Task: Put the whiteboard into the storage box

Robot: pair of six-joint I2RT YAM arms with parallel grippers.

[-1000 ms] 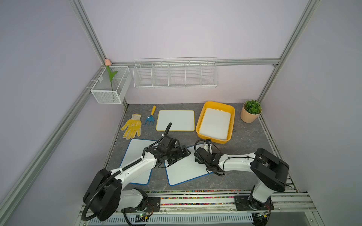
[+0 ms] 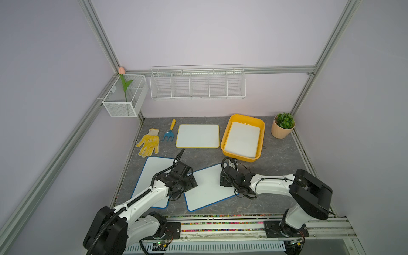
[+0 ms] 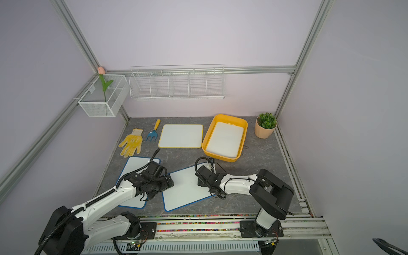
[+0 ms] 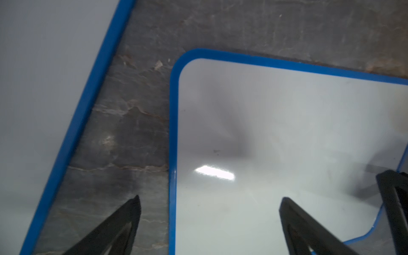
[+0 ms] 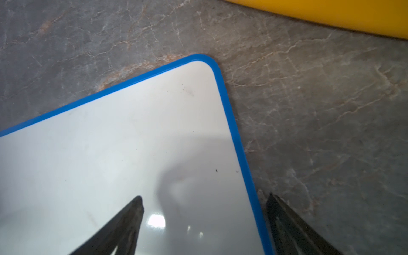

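A blue-edged whiteboard [image 2: 208, 187] lies tilted on the table between my two grippers. Over its left edge is my left gripper, open, one finger above the board and the other above bare table. My right gripper is open too, its fingers either side of the board's right edge; how high they are above the table is hard to tell. Behind and to the right stands the yellow storage box [image 2: 260, 140], with a flat white panel inside. Another blue-edged whiteboard [image 2: 146, 178] lies at left, partly under my left arm.
A yellow-edged whiteboard [image 2: 197, 136] lies flat left of the box. Further left are a blue fork with yellow handle [image 2: 169, 133] and a yellow glove [image 2: 148, 143]. A potted plant [image 2: 281, 126] stands right of the box. Bare table lies right of the middle board.
My left gripper has drawn back left and toward the front, from over the middle board to its left edge. The right arm and that board have shifted only slightly.
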